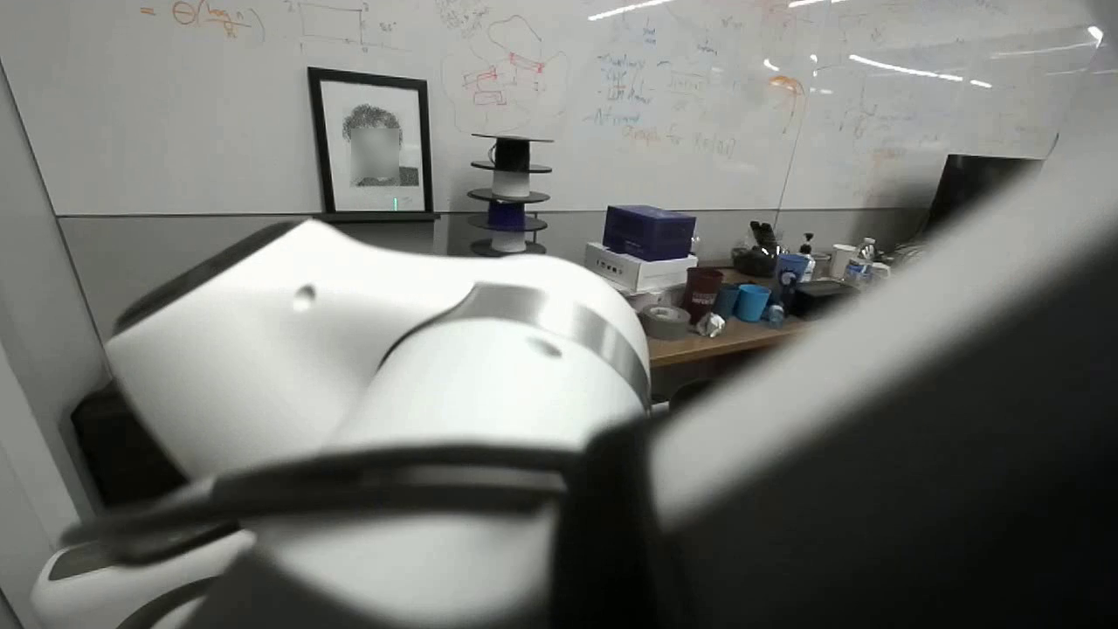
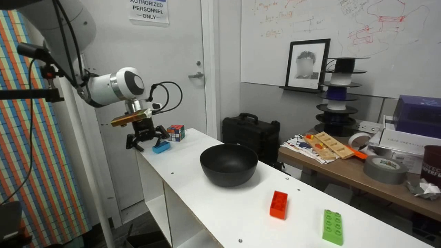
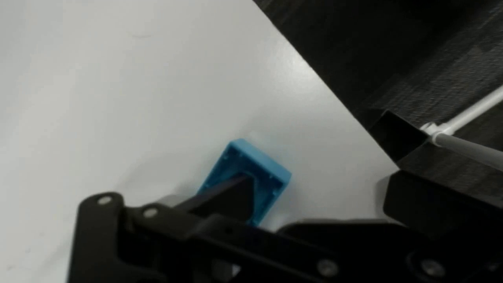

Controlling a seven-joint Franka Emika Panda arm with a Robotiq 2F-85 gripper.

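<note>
A blue block (image 3: 260,162), hollow side up, lies on the white table near its edge in the wrist view. My gripper is open above that edge, its two fingers wide apart. The left finger (image 3: 238,195) covers part of the block's hollow; whether it touches the block cannot be told. Part of the block, bare table and the edge show between the fingers. In exterior view 2 the gripper (image 2: 147,142) hangs low at the table's far end, with the blue block (image 2: 161,147) beside it. Exterior view 1 is mostly blocked by the arm (image 1: 472,388).
A Rubik's cube (image 2: 176,133) stands just behind the blue block. Farther along the table are a black bowl (image 2: 228,165), a red block (image 2: 279,205) and a green block (image 2: 333,227). Bare table (image 2: 192,153) separates the blue block from the bowl.
</note>
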